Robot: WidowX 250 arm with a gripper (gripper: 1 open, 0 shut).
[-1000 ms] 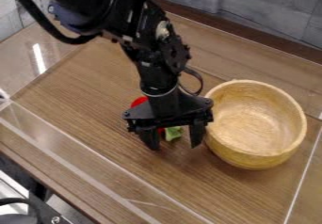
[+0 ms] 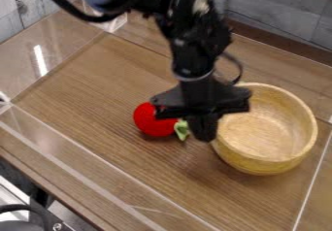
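My gripper, dark and blurred, hangs just left of a tan bowl and partly covers its left side. A red round object lies on the wooden table, partly behind the gripper. A small green item shows below the gripper beside it. The blur hides whether anything is between the fingers.
The wooden table is mostly clear at left and front. A wooden ledge runs along the back right, a pale wall stands at back left, and a dark cable or ring lies at the lower left corner.
My gripper has lifted from lower over the table, uncovering more of the red object and the green item. It is now blurred.
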